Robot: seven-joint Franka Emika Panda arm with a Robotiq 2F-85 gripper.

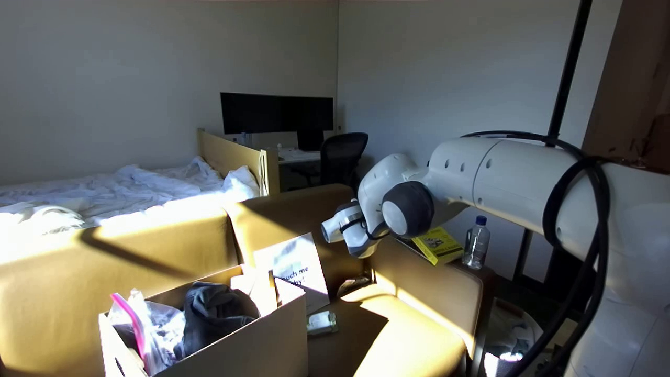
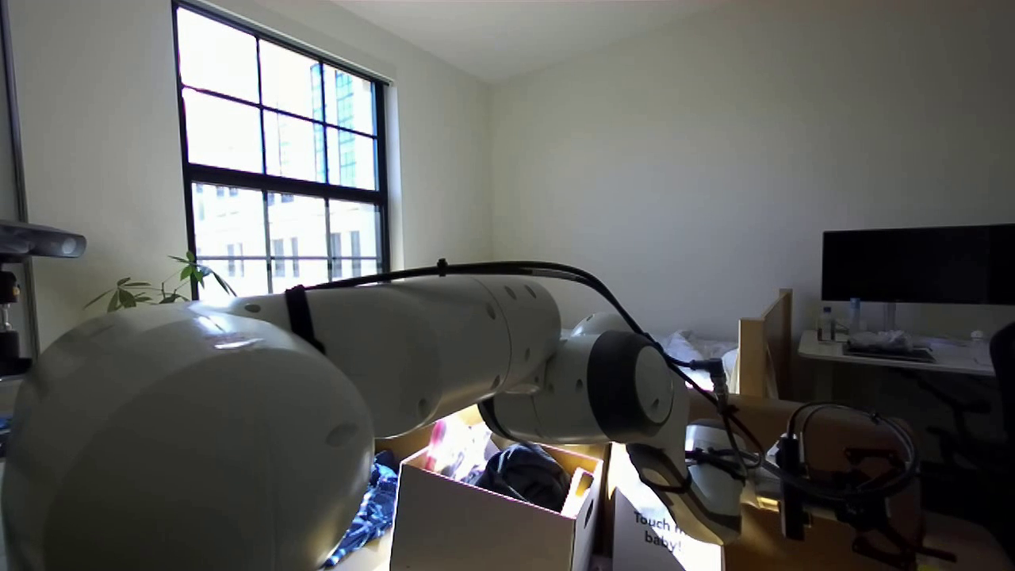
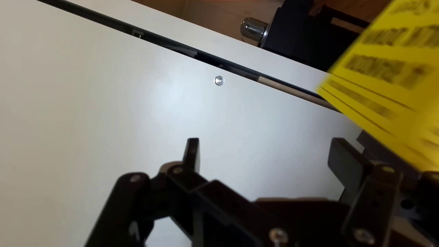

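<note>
In the wrist view my gripper is open, its dark fingers wide apart and nothing between them. Beyond them spreads a smooth white surface. A yellow book or packet, blurred, shows at the upper right of that view, outside the fingers. Exterior view 1 has a yellow book falling off the sofa arm, beside an upright clear bottle with a blue cap. The gripper's fingers are hidden there behind the wrist. Exterior view 2 shows the gripper dark and hard to make out at the right.
An open box with dark cloth and a plastic bag stands on the sofa. A printed sign leans behind it, with a small clear packet close by. The sunlit seat is largely clear.
</note>
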